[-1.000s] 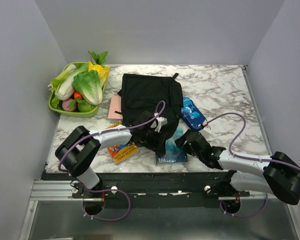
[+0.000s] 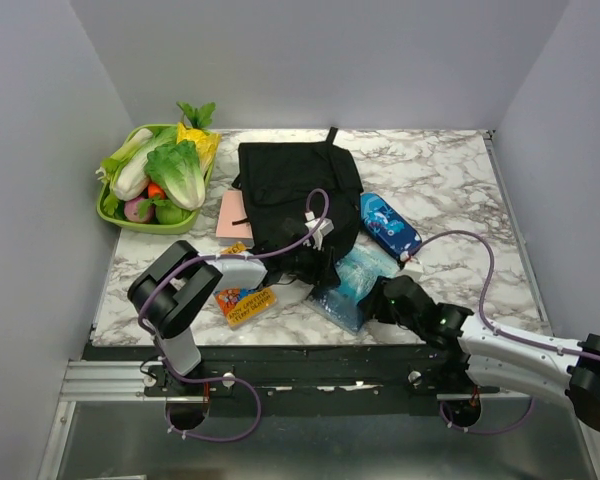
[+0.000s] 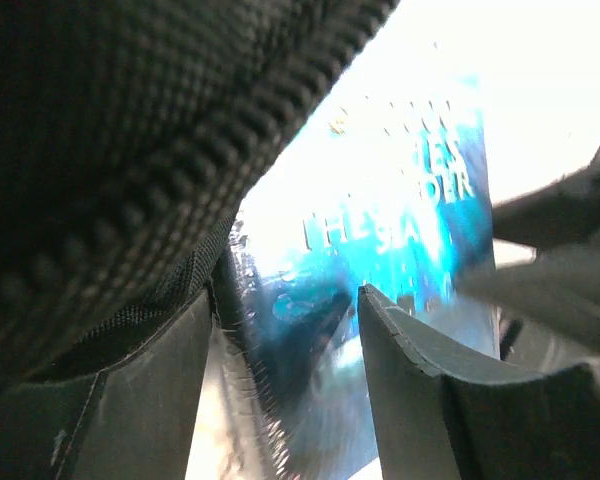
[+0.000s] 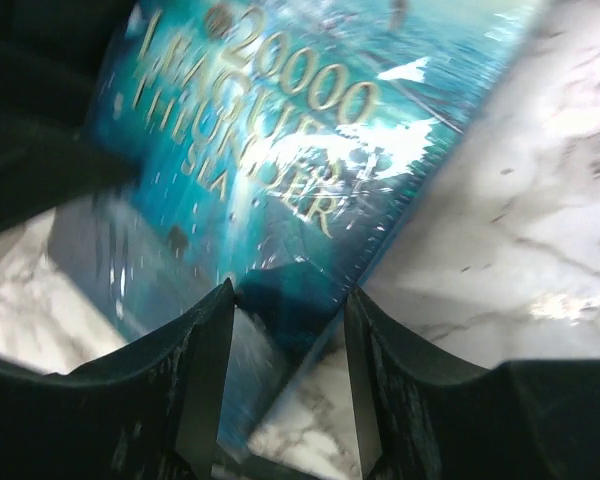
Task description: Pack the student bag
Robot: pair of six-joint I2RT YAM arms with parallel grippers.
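A glossy blue book (image 2: 365, 268) with a "20000 Leagues Under the Sea" cover lies tilted between both arms, just in front of the black bag (image 2: 280, 175). Its near-left side sits between the fingers of my left gripper, which is shut on it. Black bag fabric (image 3: 130, 150) hangs close beside those fingers in the left wrist view. From the right, my right gripper is shut on the book's edge (image 4: 300, 290). A blue patterned pouch (image 2: 388, 222) rests right of the bag.
An orange and yellow book (image 2: 245, 306) lies under the left forearm. A pink notebook (image 2: 232, 214) pokes out left of the bag. The green vegetable basket (image 2: 170, 228) occupies the back left. Bare marble (image 2: 440, 180) lies at the back right.
The blue book has shifted and turned, showing larger beside the bag. My right gripper moved slightly nearer the front edge, the left a little right. The bag's front has shifted a little.
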